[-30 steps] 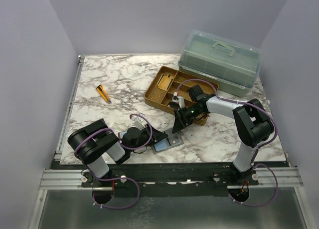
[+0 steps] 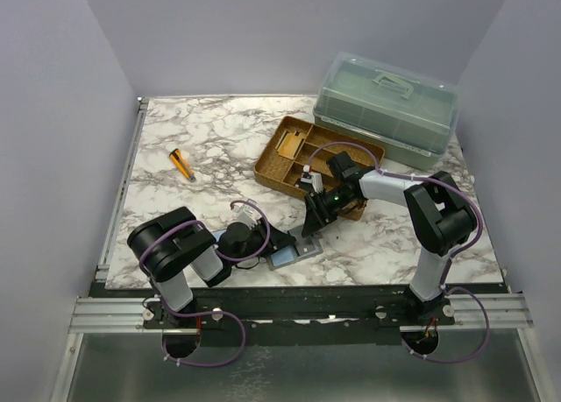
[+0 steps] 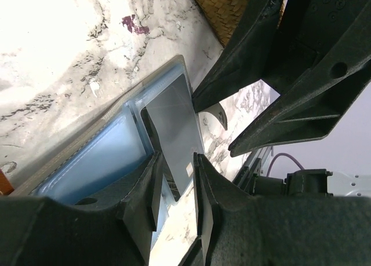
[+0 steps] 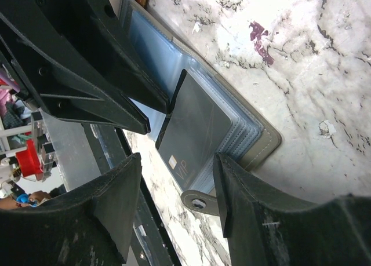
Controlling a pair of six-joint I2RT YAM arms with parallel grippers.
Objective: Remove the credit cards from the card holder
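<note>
The card holder lies open near the table's front edge, with blue sleeves and a dark grey card marked VIP in a clear pocket. My left gripper is low over the holder at that card's inner edge, its fingers part open; whether anything is between them is unclear. My right gripper is at the other side, fingers apart, over the card and the holder's snap tab. The two grippers are close together.
A woven divided tray stands behind the grippers, with a clear green lidded box at its back right. A yellow cutter lies at the left. The back left of the marble table is mostly clear.
The left arm's body has moved slightly, and the right arm has shifted a little since a second ago. The holder stays in about the same place.
</note>
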